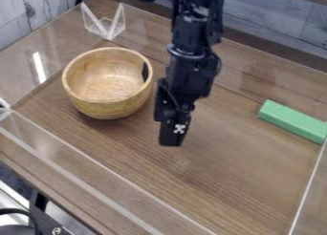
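Observation:
My black gripper [171,126] hangs in the middle of the camera view, low over the wooden table [192,181], its fingers apart with nothing visible between them. To its left sits a round tan wooden bowl [90,81]. A green block [290,121] lies at the right, well apart from the gripper.
A small clear or white object [105,22] stands at the back left. The front and right middle of the table are clear. The table's edges show at left and right.

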